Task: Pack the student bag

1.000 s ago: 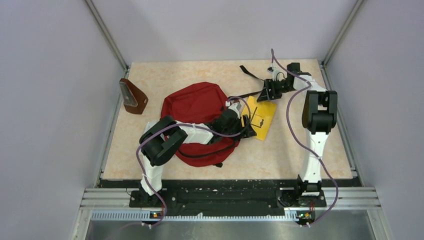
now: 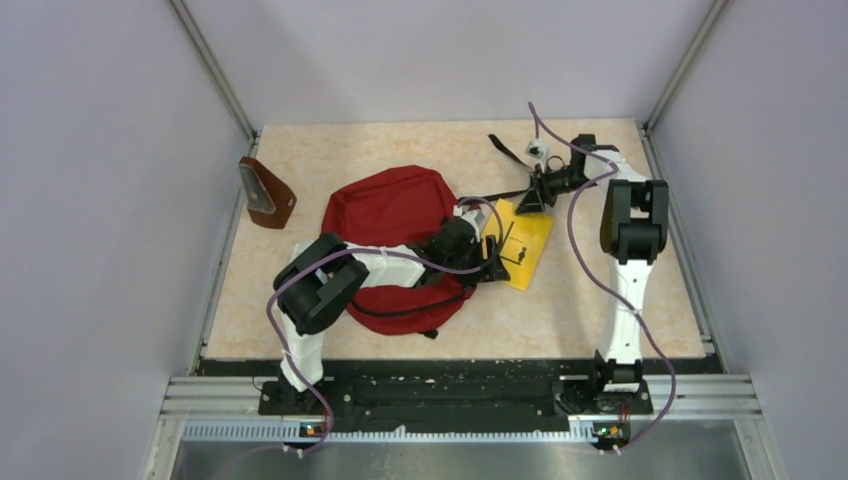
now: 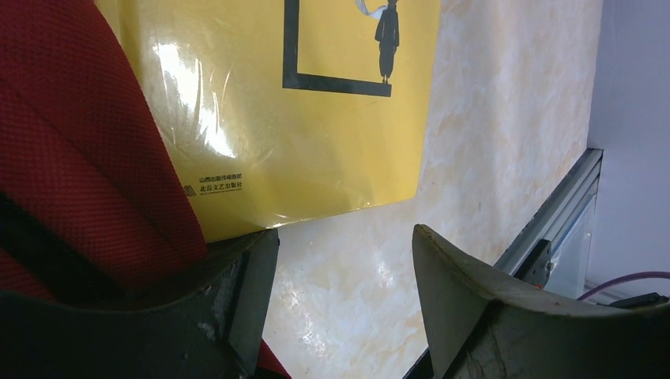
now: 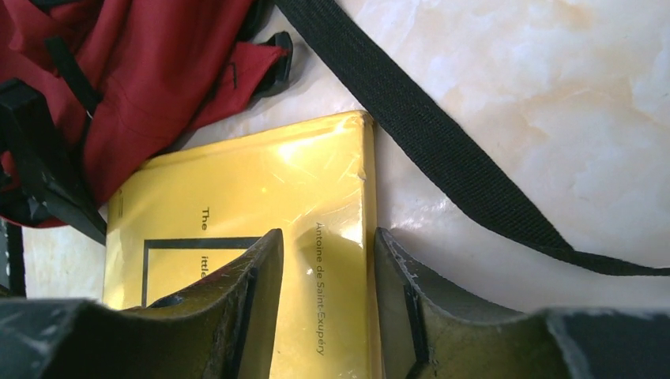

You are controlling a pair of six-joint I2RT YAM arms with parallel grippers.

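The red bag (image 2: 395, 200) lies spread on the table, a dark strap across its front. Beside its right edge is a yellow book (image 2: 528, 245), partly overlapped by red cloth in the left wrist view. At the book's far end, my right gripper is shut on the book near its spine; one finger covers part of the cover and the other touches the spine side. My left gripper is open at the book's near edge, its left fingertip close to that edge. Only bare table shows between its fingers.
A black strap (image 4: 442, 138) trails from the bag past the book's far corner. A brown object (image 2: 268, 195) stands at the far left, and something white is partly hidden by the left arm. Table right of the book is clear.
The book has shifted slightly toward the front of the table, with the right gripper following. The bag's front buckle and far strap have shifted a little. The left arm has barely moved.
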